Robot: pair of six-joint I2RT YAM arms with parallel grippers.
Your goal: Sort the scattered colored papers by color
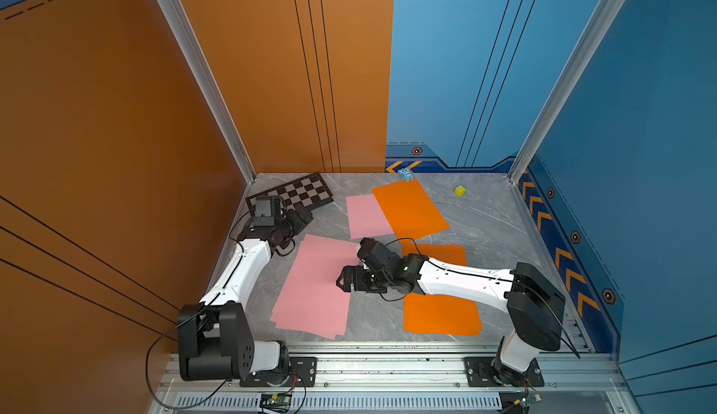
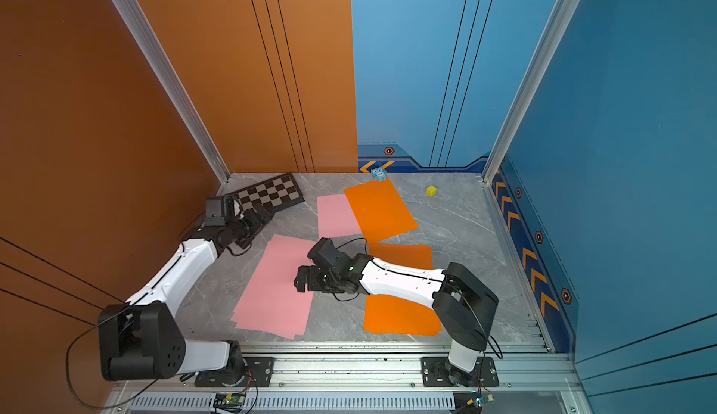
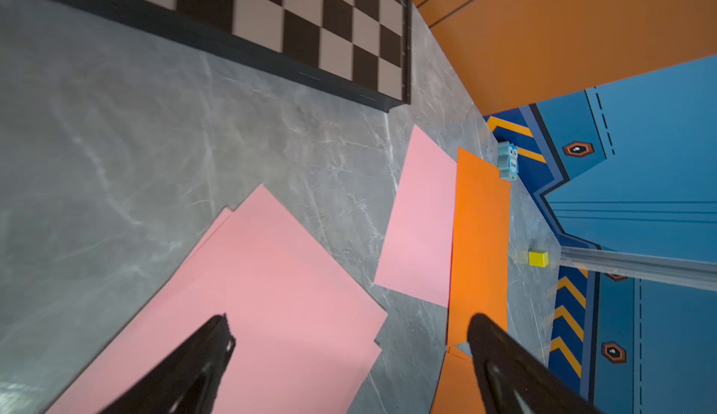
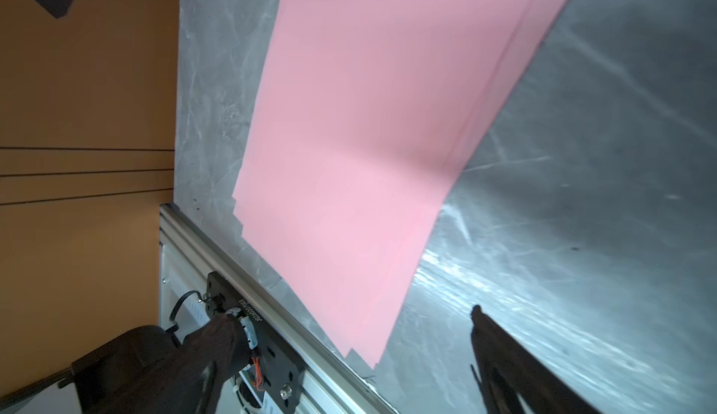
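Observation:
Pink sheets [image 1: 306,287] lie piled at the front left, and orange sheets [image 1: 440,313] at the front right. Toward the back, a single pink sheet [image 1: 367,216] lies partly under or against an orange sheet [image 1: 410,208]. My right gripper [image 1: 348,279] hangs over the right edge of the pink pile, open, with nothing between its fingers. My left gripper [image 1: 298,216] is raised at the back left, by the checkerboard, also open and empty; its wrist view shows the pink pile and the back sheets.
A checkerboard [image 1: 306,190] lies at the back left. A small blue toy [image 1: 405,174] stands at the back wall, and a yellow cube [image 1: 460,190] at the back right. Bare grey tabletop shows at the far right and between the piles.

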